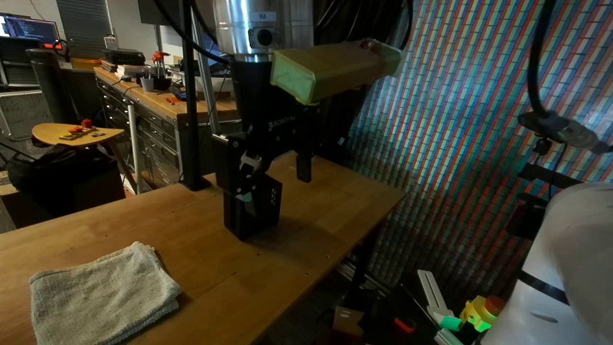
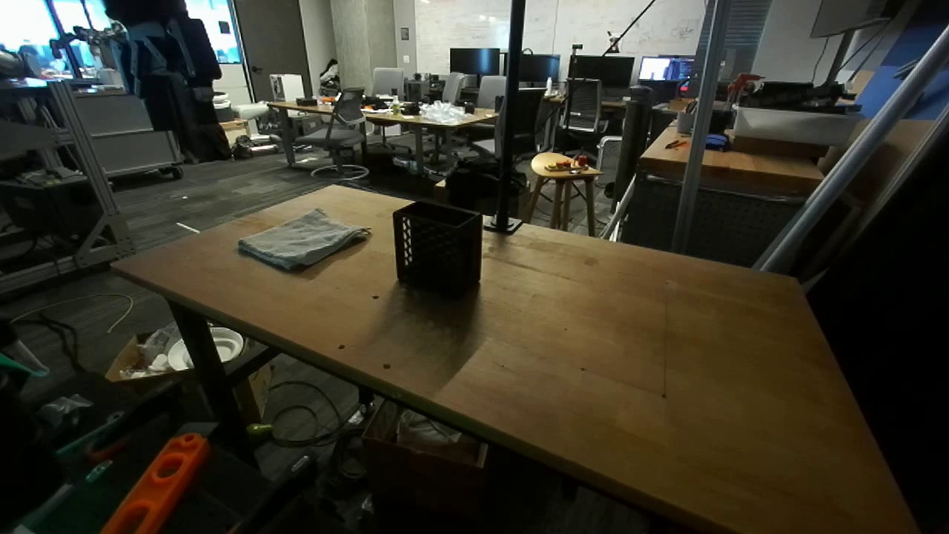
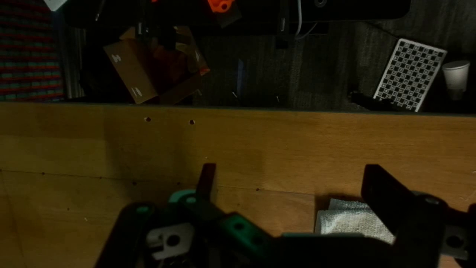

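My gripper [image 1: 277,187] hangs over the wooden table, fingers wide apart and empty. In the wrist view the gripper has bare wood and part of the cloth behind its spread fingers. A black lattice basket [image 2: 437,248] stands upright on the table. From exterior view 1, one finger overlaps the basket [image 1: 271,208]; whether they touch cannot be told. No clear part of the basket shows in the wrist view. A folded grey cloth [image 1: 103,296] lies flat to one side, also seen at lower right in the wrist view.
The table [image 2: 614,356] is otherwise bare, with wide free room on the far side of the basket from the cloth. A black post [image 1: 192,143] rises at the table's back edge. Below the front edge lie a cardboard box [image 3: 134,71] and a checkered board [image 3: 410,73].
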